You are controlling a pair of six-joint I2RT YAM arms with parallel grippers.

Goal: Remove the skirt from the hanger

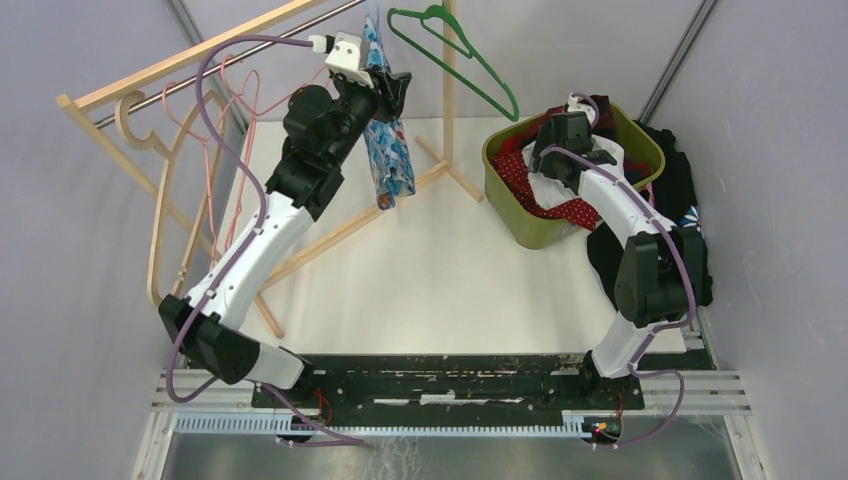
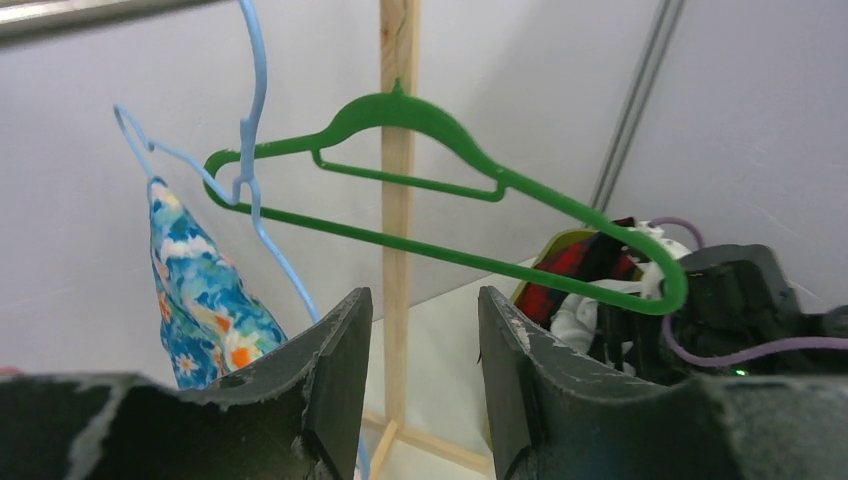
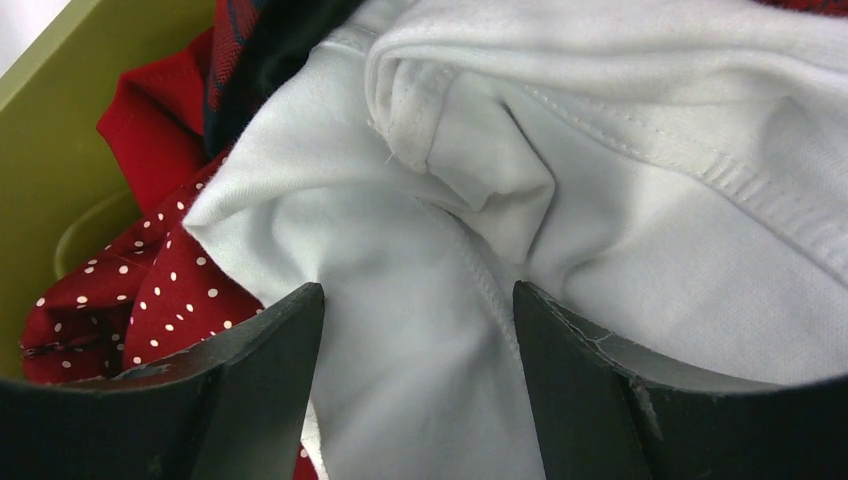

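Observation:
A blue floral skirt [image 1: 390,165] hangs from a light-blue hanger [image 2: 252,110] on the rack's rail. In the left wrist view the skirt [image 2: 205,290] is left of my left gripper, which is open with no cloth between its fingers. The hanger's lower arm passes behind the left finger [image 2: 338,370]. From above, the left gripper [image 1: 399,92] appears right at the skirt's upper part, partly covering it. My right gripper stands open over white cloth [image 3: 400,260] inside the green basket [image 1: 535,230]; whether its fingers touch the cloth, I cannot tell.
An empty green hanger [image 1: 465,50] hangs right of the skirt, near the wooden post [image 1: 448,90]. Pink hangers [image 1: 240,95] and wooden hangers [image 1: 165,210] crowd the rail's left. Black clothes [image 1: 680,190] lie beside the basket. The white table's middle [image 1: 440,290] is bare.

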